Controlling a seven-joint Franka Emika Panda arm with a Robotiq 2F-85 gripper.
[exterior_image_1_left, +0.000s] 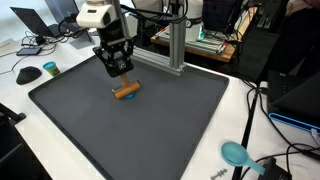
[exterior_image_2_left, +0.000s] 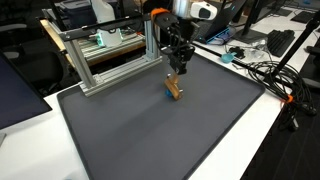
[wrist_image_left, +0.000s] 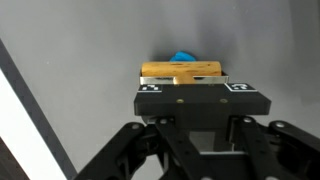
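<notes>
An orange-brown wooden piece, shaped like a mallet with a round crosswise head (exterior_image_1_left: 127, 90) and a short stem, hangs upright below my gripper (exterior_image_1_left: 122, 74). In the wrist view the head (wrist_image_left: 180, 69) lies across just beyond the fingertips, and its stem sits between them. The fingers are shut on that stem. A small blue object (wrist_image_left: 183, 56) shows past the head, partly hidden by it. From the other side, the wooden piece (exterior_image_2_left: 174, 89) is low over the dark board, with the blue object (exterior_image_2_left: 168, 93) beside or under it; whether they touch I cannot tell.
The wide dark grey board (exterior_image_1_left: 140, 130) is otherwise bare. A metal frame (exterior_image_2_left: 110, 68) stands at its edge. A green cup (exterior_image_1_left: 51, 69) and a dark round item (exterior_image_1_left: 28, 75) are off to one side, and a turquoise item (exterior_image_1_left: 238, 156) lies opposite. Cables (exterior_image_2_left: 285, 75) run beside the board.
</notes>
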